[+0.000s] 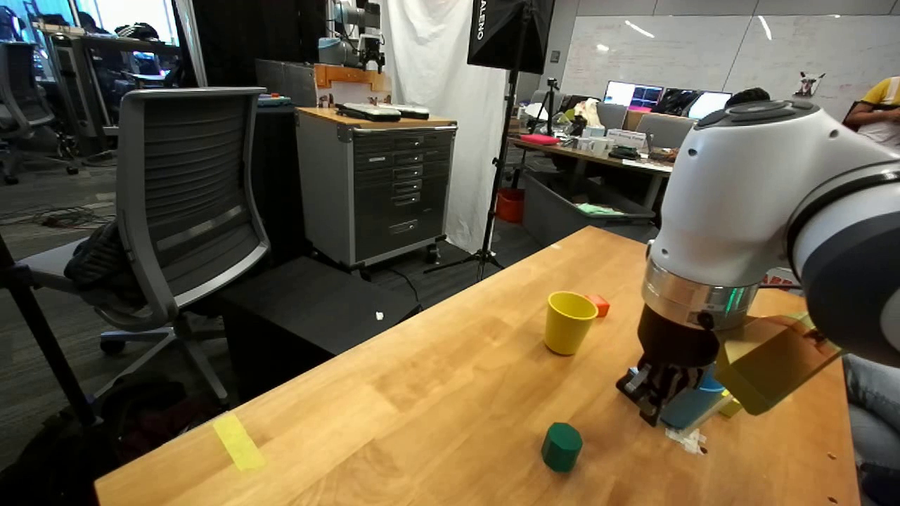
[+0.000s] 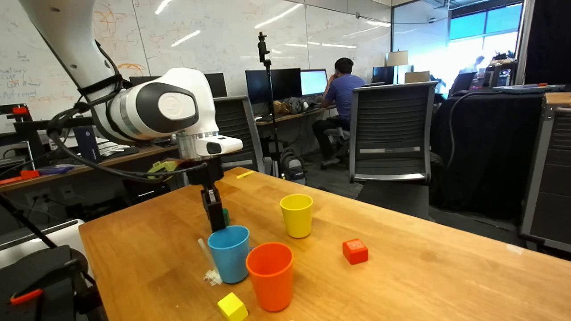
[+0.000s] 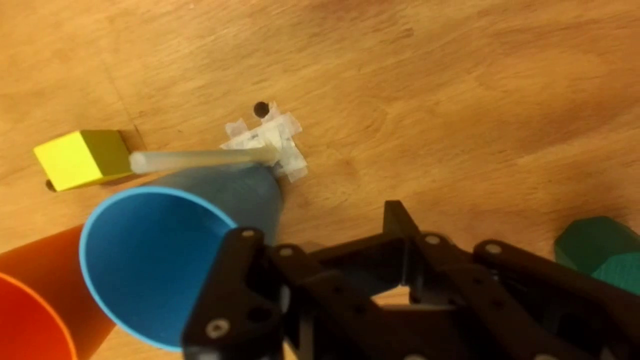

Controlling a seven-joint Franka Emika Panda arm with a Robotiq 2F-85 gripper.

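My gripper (image 1: 645,400) is low over the table and shut, with nothing visible between its fingers. In exterior view 2 the gripper (image 2: 217,227) points down just behind the blue cup (image 2: 229,259), close to its rim. The wrist view has the blue cup (image 3: 252,198) left of the fingers, its mouth showing no contents. Along the cup's side runs a thin whitish stick (image 3: 198,159), fixed to the table with tape (image 3: 282,138); whether they touch I cannot tell. A green block (image 1: 562,447) sits a short way from the gripper.
An orange cup (image 2: 271,278) stands close beside the blue one, and a yellow block (image 2: 233,307) lies near both. Farther along are a yellow cup (image 1: 569,323) and a red block (image 2: 354,251). Bare tabletop (image 1: 405,396) spreads over the left of exterior view 1.
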